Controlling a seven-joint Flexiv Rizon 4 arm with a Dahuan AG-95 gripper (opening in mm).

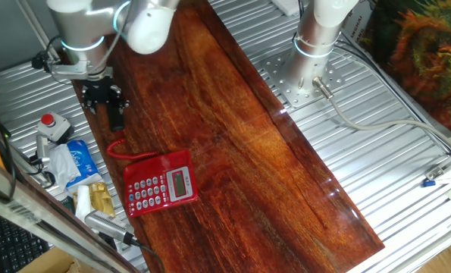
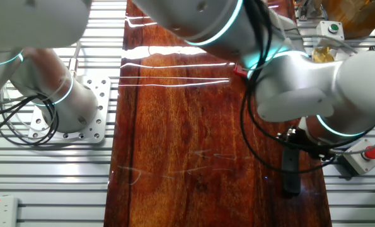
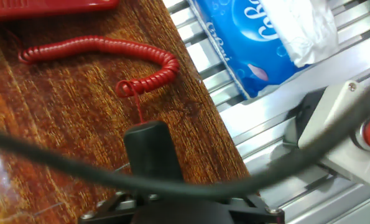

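Note:
A red desk phone (image 1: 161,183) with silver keys and a small display lies on the wooden table. From it a coiled red cord (image 3: 97,45) runs to a black handset (image 3: 152,148), which lies close to the table's edge. My gripper (image 1: 106,95) is at the handset's middle, with the far end sticking out past it, away from the cord. In exterior view 2 the handset (image 2: 291,169) shows beside the gripper's dark body. Its fingers are too dark and too covered to show whether they are open or shut around the handset. A blurred dark cable (image 3: 228,186) crosses in front of them in the wrist view.
Beside the table sit a blue tissue pack (image 1: 79,163) and a white box with a red button (image 1: 51,126). My own arm's base (image 1: 305,74) stands on the opposite side. The middle of the wooden table (image 1: 233,152) is clear.

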